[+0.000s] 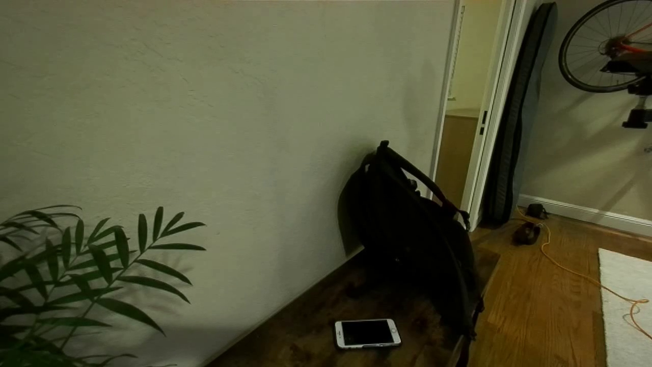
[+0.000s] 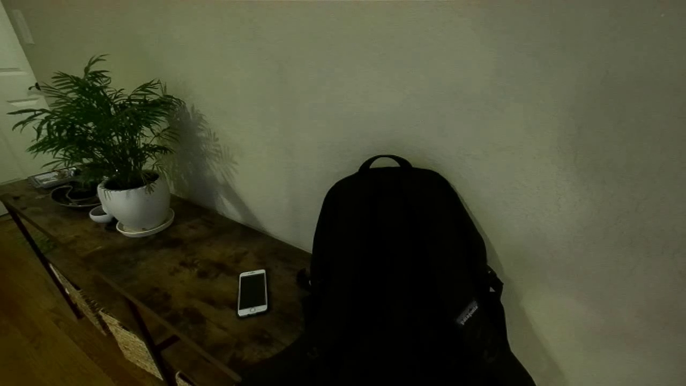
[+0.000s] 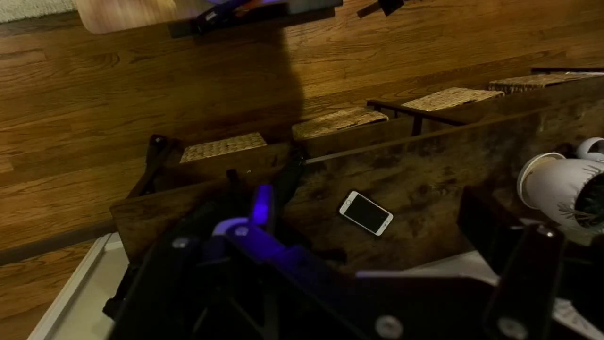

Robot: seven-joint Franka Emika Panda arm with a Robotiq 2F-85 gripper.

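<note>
A white-framed phone with a dark screen (image 3: pixel 365 213) lies face up on the dark wooden bench top. Exterior view 1 has the same phone (image 1: pixel 367 333) in front of a black backpack (image 1: pixel 409 238), which leans on the wall. From the other side, exterior view 2 shows the phone (image 2: pixel 252 292) left of the backpack (image 2: pixel 399 270). Only the wrist view includes my gripper. It is open over the bench, its fingers wide apart, and the phone appears in the gap between them, lower down and untouched.
A plant in a white pot (image 2: pixel 138 206) stands on the bench (image 2: pixel 186 270), beyond the phone from the backpack. Woven baskets (image 3: pixel 339 122) sit under the bench top. Around the phone the surface is bare. An orange cord (image 1: pixel 571 271) runs across the floor.
</note>
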